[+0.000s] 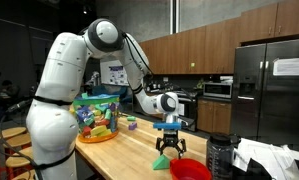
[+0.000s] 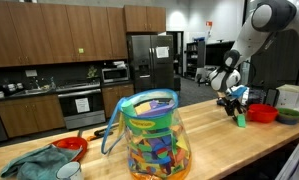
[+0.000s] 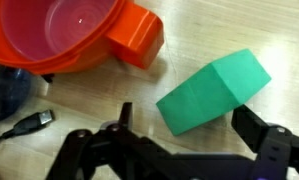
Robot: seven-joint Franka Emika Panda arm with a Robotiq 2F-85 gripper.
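Note:
A green block [image 3: 214,92] lies on the wooden table in the wrist view, set at a slant. My gripper stands open over it, its fingers reaching in from the lower edge. The right finger [image 3: 251,128] comes close to the block's near right side; whether they touch I cannot tell. The left finger [image 3: 126,143] is apart from it. In exterior view 1 the green block [image 1: 161,162] shows just below the gripper [image 1: 171,147], and exterior view 2 shows the green block [image 2: 241,120] under the arm.
A red bowl [image 3: 64,35] with a stubby handle stands close beside the block. A dark canister [image 1: 219,154] and white cloth or paper [image 1: 269,158] lie to the right in exterior view 1. A cable plug [image 3: 34,122] rests near the bowl. A large bin of toys [image 2: 154,135] stands farther off.

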